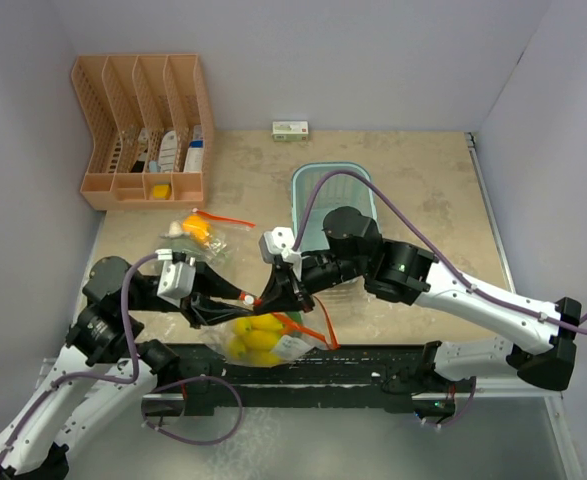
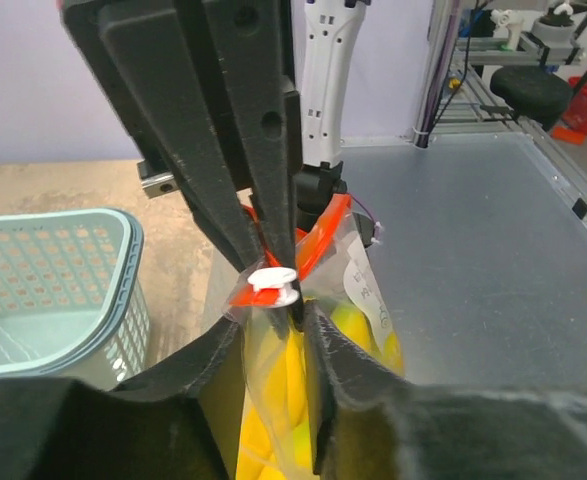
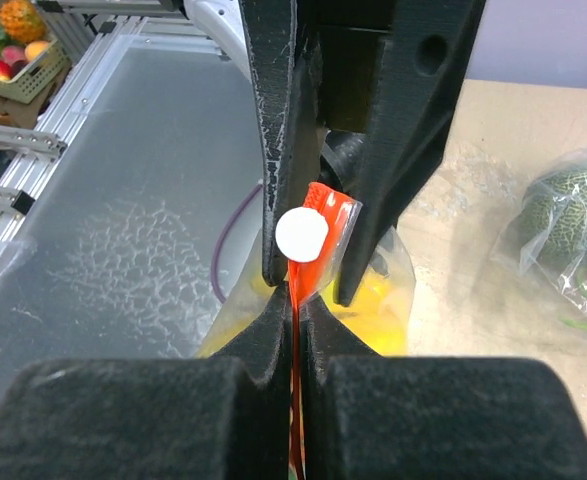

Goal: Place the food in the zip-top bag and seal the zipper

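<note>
A clear zip-top bag [image 1: 291, 348] with yellow food [image 1: 258, 338] inside lies at the table's front edge. Its orange zip strip [image 3: 313, 268] carries a white slider [image 3: 301, 234]. My right gripper is shut on that strip just below the slider, in the right wrist view. From the other side, my left gripper reaches in with its fingers part open, one finger either side of the slider [image 2: 273, 280]. Both grippers meet at the bag's upper left corner in the top view, where the fingertips partly hide the zip.
A second bag [image 1: 195, 232] with orange and green food lies behind the left arm. The pale green basket [image 1: 301, 205] stands behind the right gripper. A pink divided rack [image 1: 95, 185] fills the back left; the back right table is clear.
</note>
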